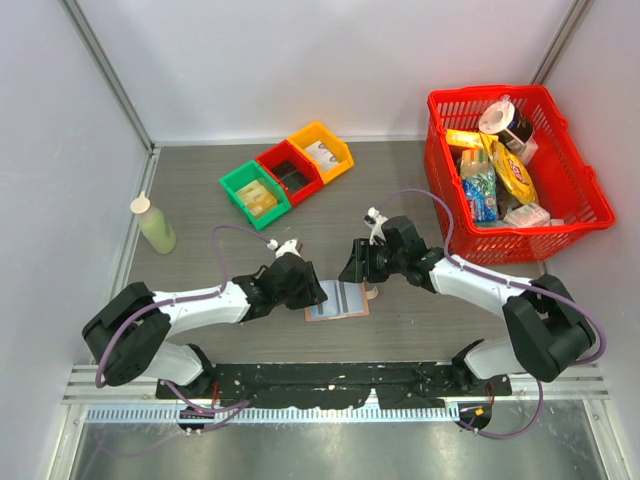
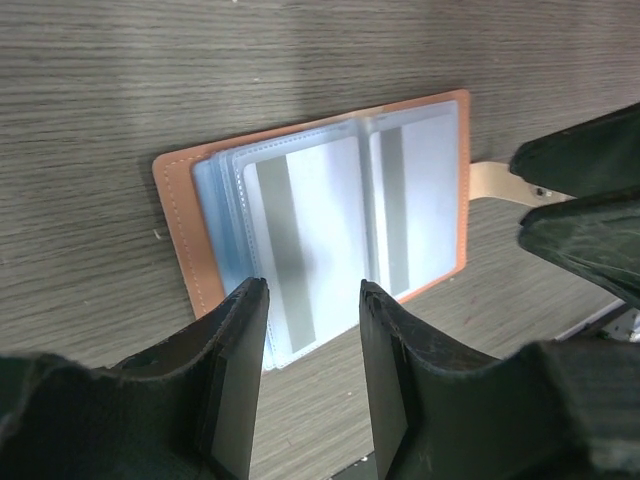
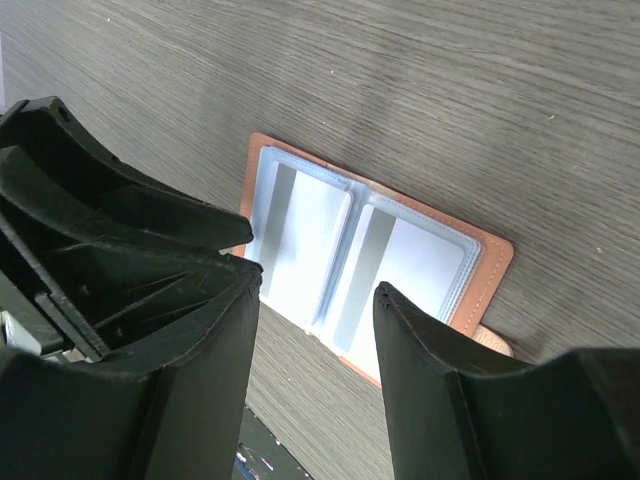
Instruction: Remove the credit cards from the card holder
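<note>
An open card holder [image 1: 336,300] lies flat on the table between my grippers, tan-edged with clear sleeves and white cards that have grey stripes; it also fills the middle of the right wrist view [image 3: 300,240]. My left gripper hovers at the holder's left part, open, nothing between its fingers. My right gripper is over the holder from the right, part open with nothing visible between its fingertips. A tan strap [image 2: 490,180] sticks out from the holder's edge.
Green [image 1: 240,185], red [image 1: 268,158] and orange [image 1: 335,138] trays stand at the back. A loaded red basket [image 1: 580,200] occupies the back right, a pale green bottle [image 1: 158,228] the left. Bare table surrounds the holder.
</note>
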